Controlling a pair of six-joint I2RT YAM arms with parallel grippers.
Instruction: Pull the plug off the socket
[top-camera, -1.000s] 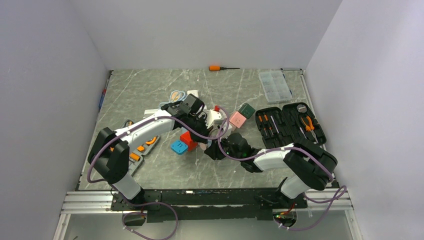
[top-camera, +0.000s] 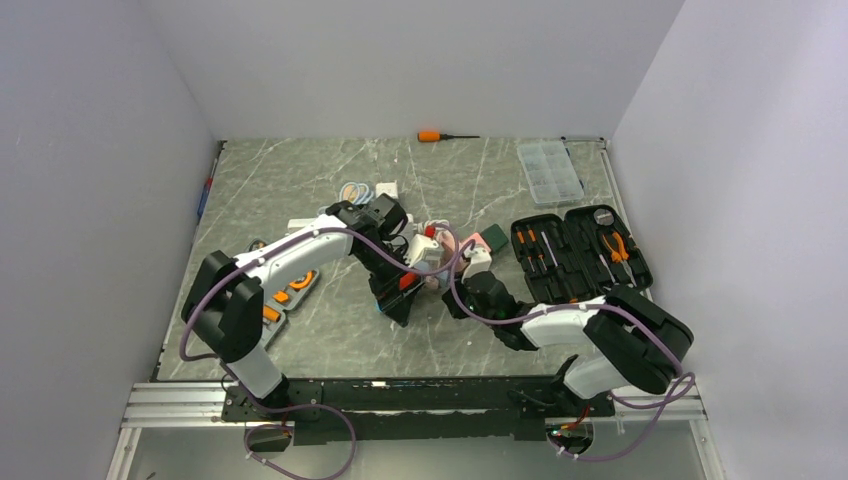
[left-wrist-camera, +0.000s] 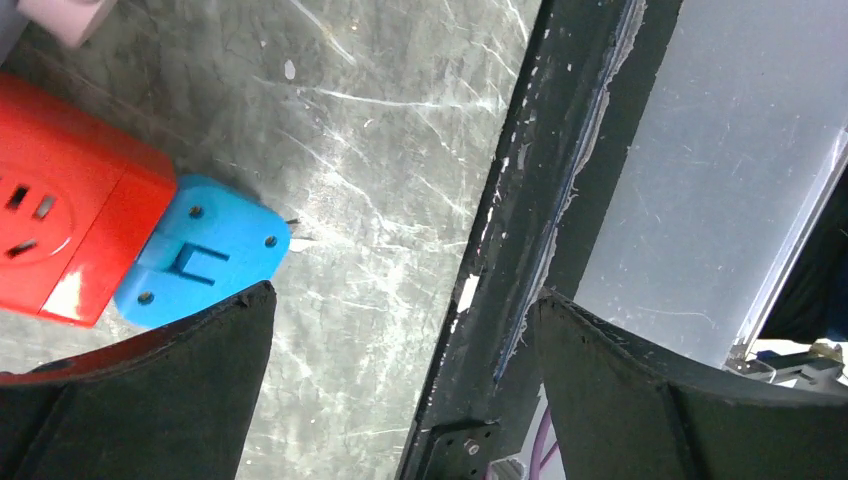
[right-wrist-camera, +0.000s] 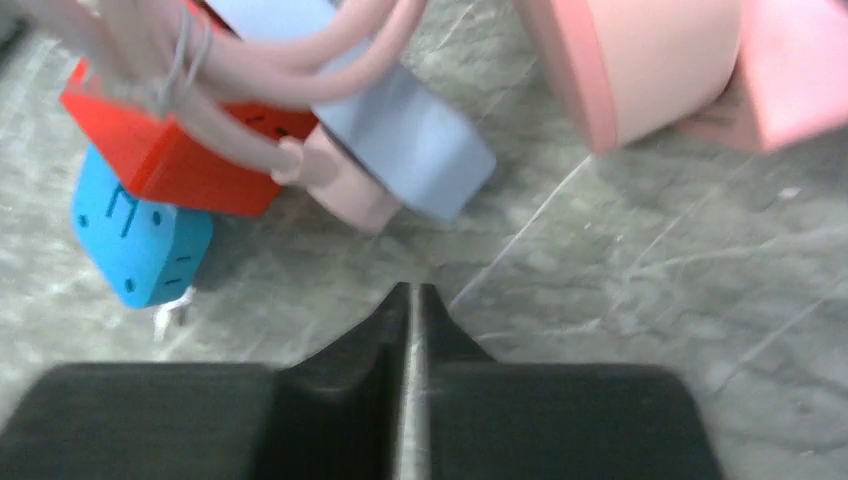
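Note:
A red socket block (left-wrist-camera: 80, 200) with a blue plate (left-wrist-camera: 225, 245) attached shows in the left wrist view, partly under my left gripper in the top view. My left gripper stands open above it, nothing between its fingers. In the right wrist view a pink plug (right-wrist-camera: 350, 195) on a pale cable lies by the red block (right-wrist-camera: 150, 160), beside a light blue piece (right-wrist-camera: 430, 160). My right gripper is below them in that view, blurred, its fingers close together with a narrow gap and nothing visible held.
Pink blocks (right-wrist-camera: 650, 60) and a green block (top-camera: 495, 238) lie right of centre. A black toolbox (top-camera: 550, 260) and clear organiser (top-camera: 550, 172) are at the right, a tool case (top-camera: 280, 320) at the left, a screwdriver (top-camera: 430, 136) at the back.
My left gripper has moved toward the front, now covering the blue plate from above. My right gripper has moved right, away from the centre cluster.

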